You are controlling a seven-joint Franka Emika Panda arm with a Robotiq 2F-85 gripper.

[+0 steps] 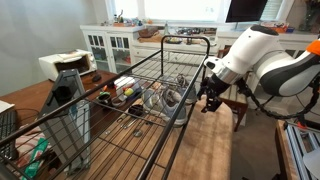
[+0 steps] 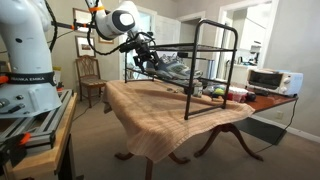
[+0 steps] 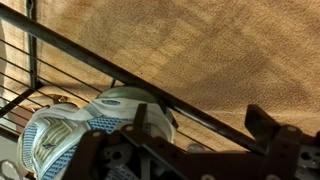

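A pair of white and grey sneakers with blue patches, one sneaker (image 3: 95,140) showing most clearly in the wrist view, rests on the black wire rack (image 1: 150,72). In the second exterior view the sneakers (image 2: 175,69) sit near the rack's arm-side end. My gripper is open, its fingers wide apart, with a rack rail crossing the view between them. The left finger overlaps the sneaker in the wrist view; whether they touch cannot be told. From the first exterior view, my gripper (image 1: 211,102) hangs just outside the rack, right of the shoes.
Tan cloth (image 1: 203,148) covers the table beside and under the rack. Several small items (image 1: 120,95) lie farther along the rack. A white toaster oven (image 2: 277,82) stands on the far counter. The rack's upper rails are close to the arm.
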